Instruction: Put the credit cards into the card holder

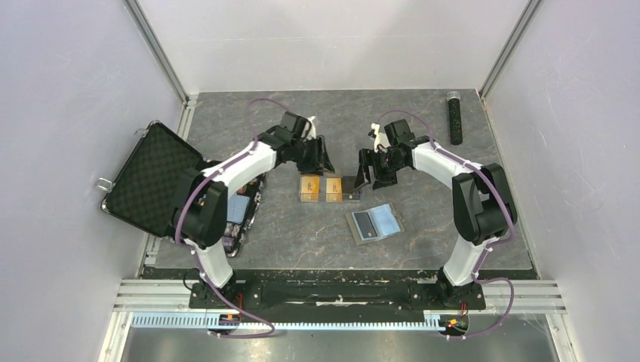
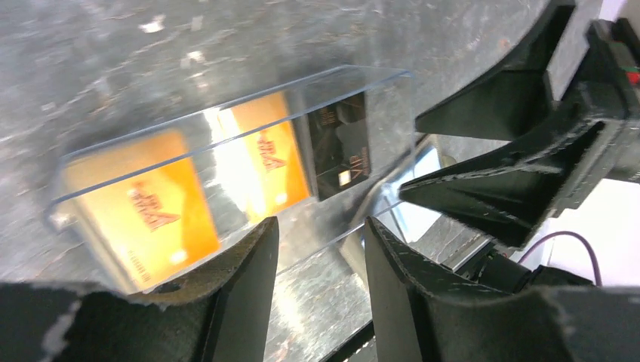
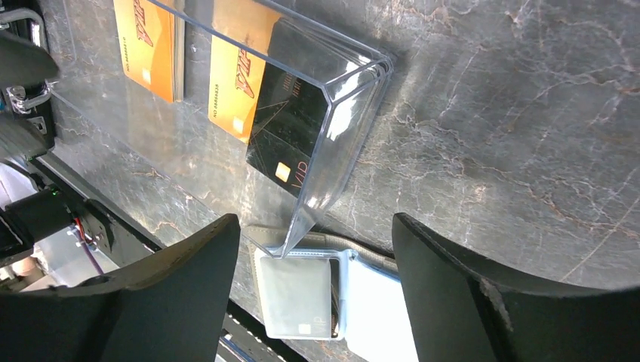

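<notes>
A clear card holder (image 1: 329,197) lies mid-table with two orange card stacks (image 2: 151,219) (image 2: 269,162) and a black card (image 2: 336,143) inside it, side by side; the black card is at the right end. My left gripper (image 1: 321,158) is open over the holder's upper left side, nothing between its fingers. My right gripper (image 1: 372,173) hangs open at the holder's right end, also empty.
A blue-and-grey wallet-like case (image 1: 375,222) lies in front of the holder. An open black briefcase (image 1: 151,177) fills the left side. A long black object (image 1: 455,121) lies at the back right. The table's back is otherwise clear.
</notes>
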